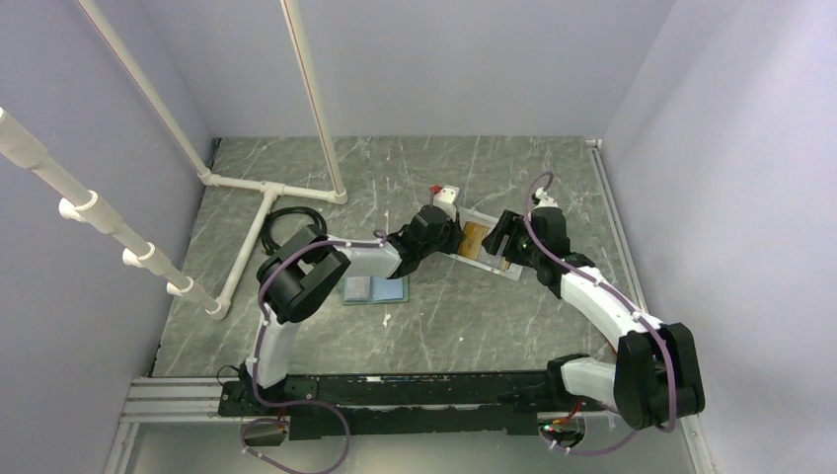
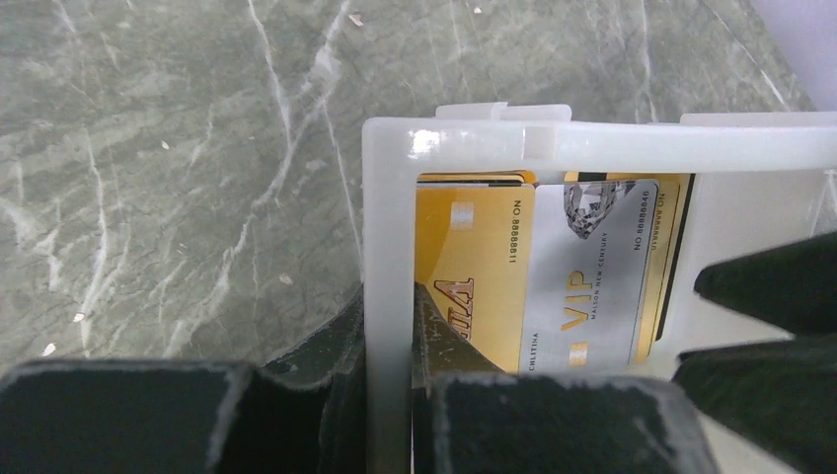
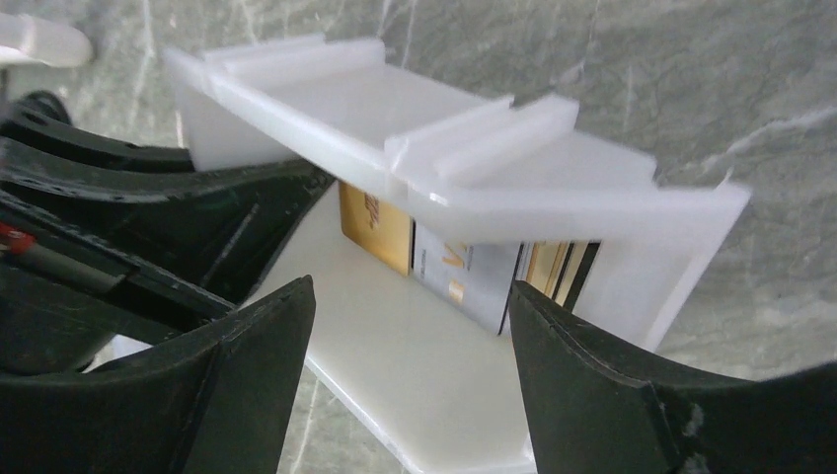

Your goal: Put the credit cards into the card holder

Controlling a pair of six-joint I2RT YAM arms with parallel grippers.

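Note:
A white box (image 1: 492, 268) holding credit cards sits right of the table's centre. My left gripper is shut on its left wall in the left wrist view. Inside lie a gold card (image 2: 474, 247), a silver VIP card (image 2: 592, 276) and another gold one partly under it, with more edges showing behind. My right gripper is part open over the box, its fingers apart and nothing seen between them. An opened case with a pale blue inside, likely the card holder (image 1: 389, 288), lies flat at the front left.
A coil of black cable (image 1: 266, 237) and a white pipe frame (image 1: 242, 252) occupy the left side. Clear marble tabletop (image 1: 474, 326) stretches in front of the box. The two grippers stand close together over the box.

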